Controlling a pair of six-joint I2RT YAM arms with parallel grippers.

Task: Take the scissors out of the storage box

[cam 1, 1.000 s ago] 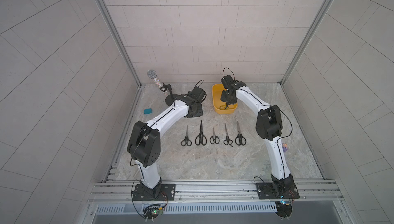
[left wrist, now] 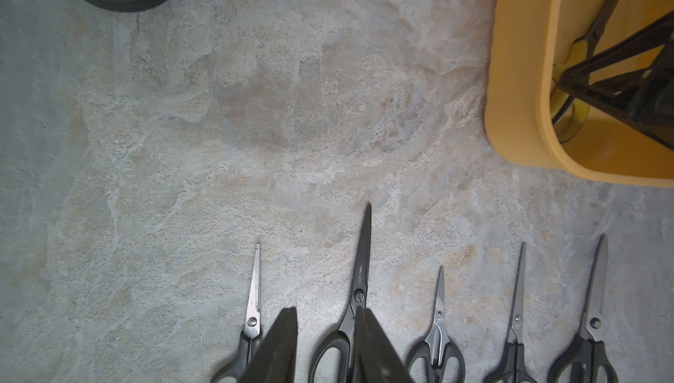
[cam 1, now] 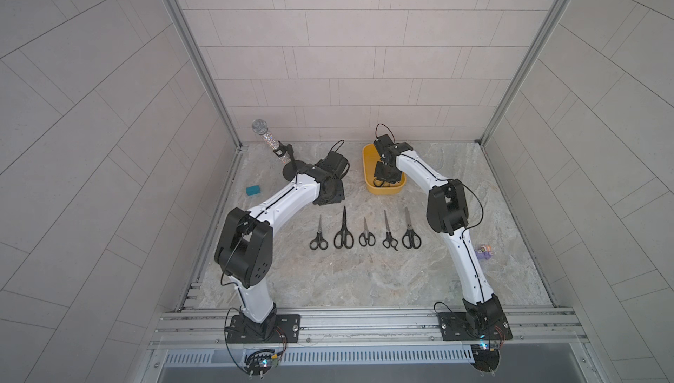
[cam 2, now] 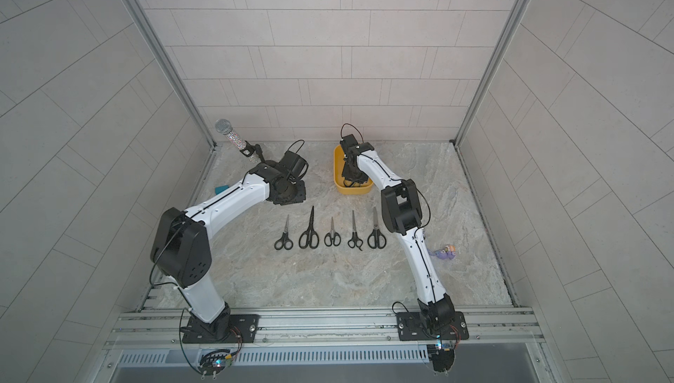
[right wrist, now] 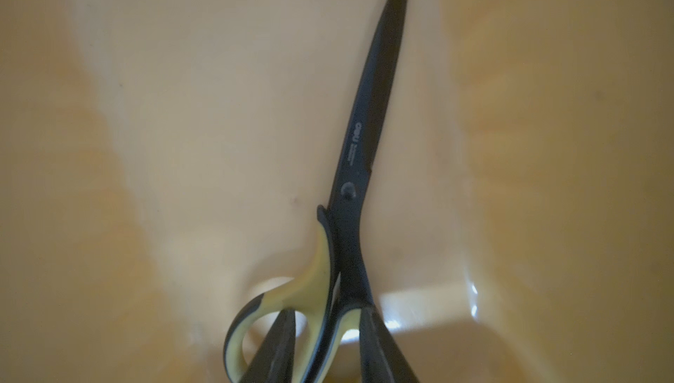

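Observation:
Yellow-and-black scissors (right wrist: 349, 190) lie on the floor of the yellow storage box (cam 1: 368, 166), blades pointing up the right wrist view. My right gripper is down inside the box over the handles (right wrist: 309, 298), its fingertips apart. Whether its fingers touch the handles is hard to judge. From the left wrist view, part of these scissors (left wrist: 584, 46) shows behind the box wall, partly covered by the right gripper's dark fingers (left wrist: 625, 53). Left of the box, my left gripper hangs over the table, part open, with nothing held between its fingers.
Several black-handled scissors, such as the long black pair (cam 1: 344, 228), form a row on the table in front of the box. A microphone on a stand (cam 1: 260, 127), a blue block (cam 1: 252, 190) and a small purple item (cam 2: 445, 251) lie toward the sides. The front table area is otherwise clear.
My right gripper has moved lower into the box and slightly left, toward the scissors' handles. The left arm has shifted only slightly; the row of scissors is unmoved.

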